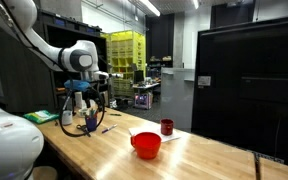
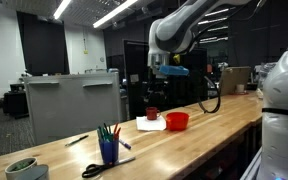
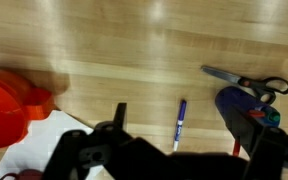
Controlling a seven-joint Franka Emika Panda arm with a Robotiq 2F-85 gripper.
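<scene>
My gripper is up above the table, its two dark fingers wide apart and nothing between them. Beneath the gap lies a slim blue pen [image 3: 180, 125] flat on the wood. To the right of it a dark blue cup [image 2: 108, 148] holds several pens and markers; the right finger partly covers it in the wrist view. Black-handled scissors [image 3: 246, 80] lie beside that cup. At the left edge of the wrist view is a red pot [image 3: 6, 108] with a stub handle. A dark red mug [image 1: 167, 127] stands behind the pot in exterior view 1.
White paper [image 3: 56, 137] lies by the red pot and mug. A pale round pot with something green inside sits at the table's near left in exterior view 2. Another pen [image 2: 77, 139] lies near the far edge. The table's right side is bare in exterior view 1.
</scene>
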